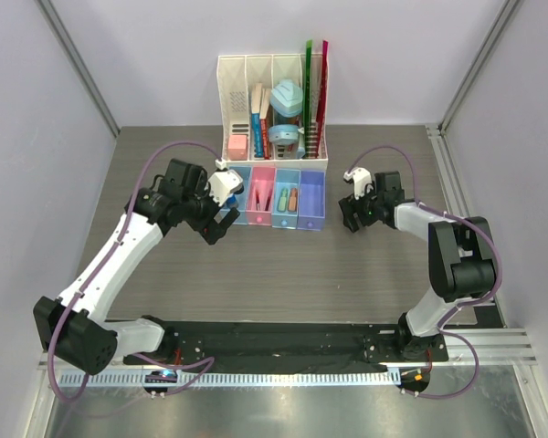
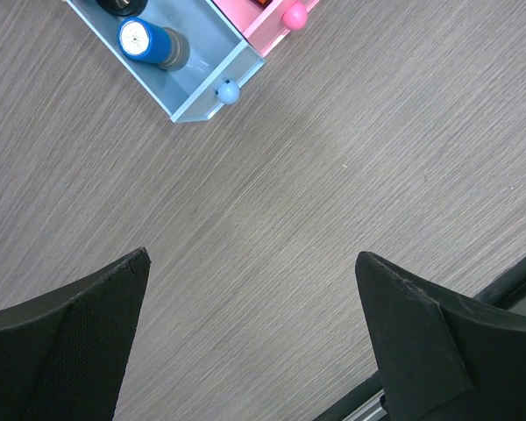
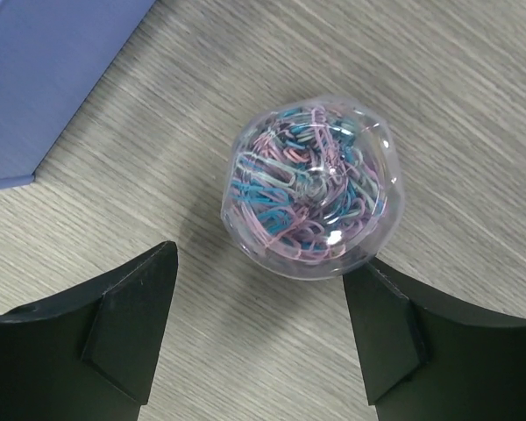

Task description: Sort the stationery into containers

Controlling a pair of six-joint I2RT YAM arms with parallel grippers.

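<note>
In the right wrist view a clear round container of pink and blue paper clips [image 3: 314, 187] rests on the table. My right gripper is open just in front of it, the right fingertip close to its lower edge; I cannot tell whether they touch. From the top, that gripper [image 1: 348, 219] covers the container. To its left stands an empty purple bin [image 1: 311, 203]. The other bins are a pink one [image 1: 259, 217], a blue one [image 1: 285, 221] with small bottles, and a left blue one [image 2: 230, 68] holding a blue-capped item [image 2: 145, 40]. Over bare table, my left gripper is open and empty.
Behind the bins stands a white organizer [image 1: 233, 82] with books, a light-blue bag [image 1: 287, 98], a pink block [image 1: 237, 146], and tall green and red strips. The table's middle and front [image 1: 256, 278] are clear.
</note>
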